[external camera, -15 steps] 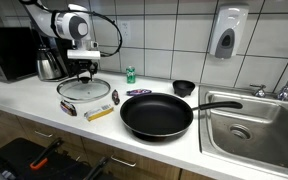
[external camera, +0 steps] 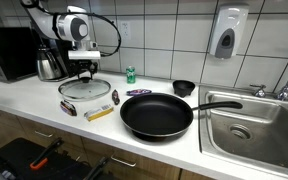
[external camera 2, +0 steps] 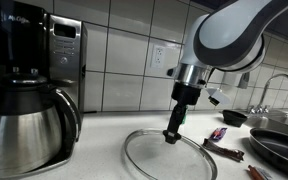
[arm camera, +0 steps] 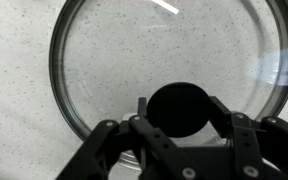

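Observation:
A round glass lid (external camera: 84, 91) with a dark rim lies at the left of the counter. Its black knob (arm camera: 179, 109) sits between my fingertips in the wrist view, and my gripper is shut on it. From the side, my gripper (external camera 2: 172, 135) points down at the middle of the lid (external camera 2: 144, 151), and the knob is largely hidden by the fingers. Whether the lid's rim touches the counter is hard to tell. A black frying pan (external camera: 157, 117) stands uncovered to the right.
A coffee maker (external camera 2: 29, 90) stands close on the left. Several small items, including a yellow one (external camera: 99, 114), lie in front of and beside the lid. A green can (external camera: 130, 75) and a dark bowl (external camera: 183, 88) are near the wall; the sink (external camera: 254, 130) is far right.
The arm and lid look almost still; at most the gripper has shifted very slightly over the lid. The pan and the other items have not moved.

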